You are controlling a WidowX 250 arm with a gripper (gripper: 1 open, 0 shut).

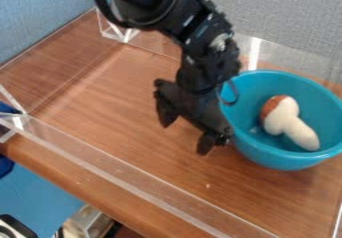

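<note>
The black arm comes down from the top, and its gripper [189, 124] stands open over the wooden counter, just left of a teal bowl [301, 154], partly in front of the bowl's left side. Nothing shows between the fingers. In the bowl lies a toy mushroom [293, 127] with a white stem and red-brown cap.
The wooden counter [94, 92] is clear to the left and in front, with clear plastic edging along it. A dark blue object [7, 112] is at the far left edge. A grey wall stands behind.
</note>
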